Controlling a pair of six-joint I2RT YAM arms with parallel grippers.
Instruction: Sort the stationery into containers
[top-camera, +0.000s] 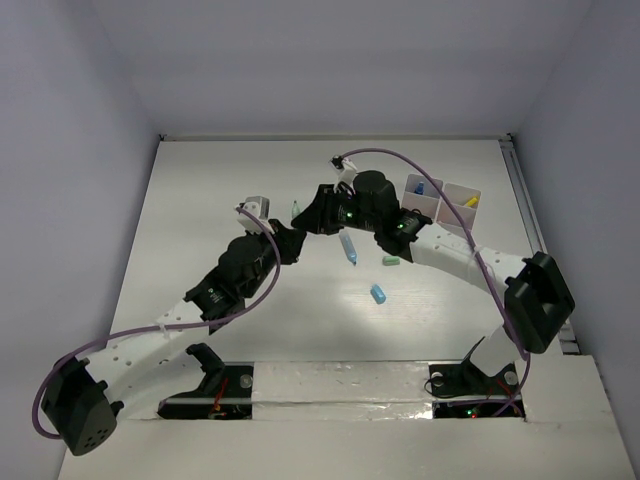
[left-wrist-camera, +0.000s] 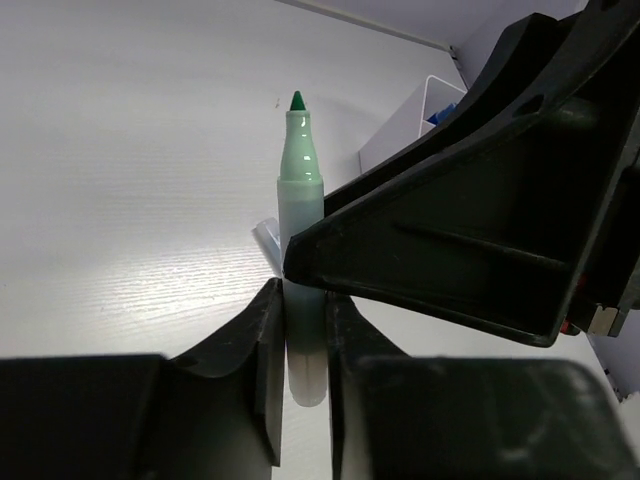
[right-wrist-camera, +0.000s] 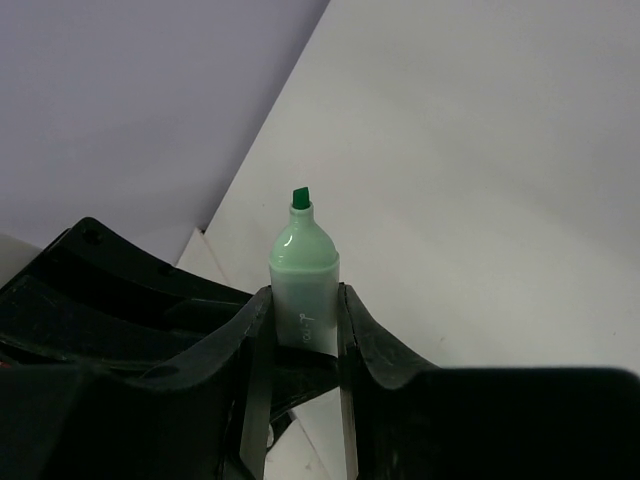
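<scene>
A pale green marker (left-wrist-camera: 300, 170) with a green tip stands upright where both grippers meet above the mid table. My left gripper is shut on its lower part; my right gripper is shut on it too, higher up in the left wrist view. On the table a blue marker (top-camera: 348, 248), a small blue piece (top-camera: 378, 294) and a green piece (top-camera: 391, 261) lie loose. The white compartment container (top-camera: 462, 190) at the right holds blue and yellow items.
Walls surround the table (top-camera: 190, 200). The table's left and back areas are bare. The right arm partly hides the container in the top view.
</scene>
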